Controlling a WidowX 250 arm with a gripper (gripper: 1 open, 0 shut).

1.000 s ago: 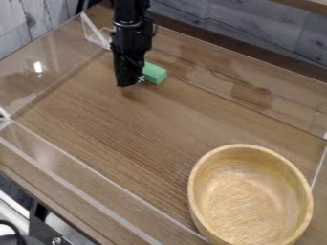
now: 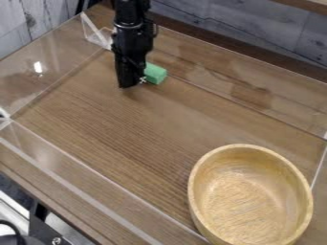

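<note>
My black gripper (image 2: 129, 72) reaches down from the top of the camera view to the upper left part of the wooden table. A green block (image 2: 153, 74) lies at its right side, close to or touching it. The fingers are small and dark, so whether they are open or shut on anything is unclear.
A round cream bowl (image 2: 250, 206) stands at the lower right. The middle of the wooden table (image 2: 121, 144) is clear. A grey wall (image 2: 281, 43) borders the back right, and dark cables lie beyond the table's left edge.
</note>
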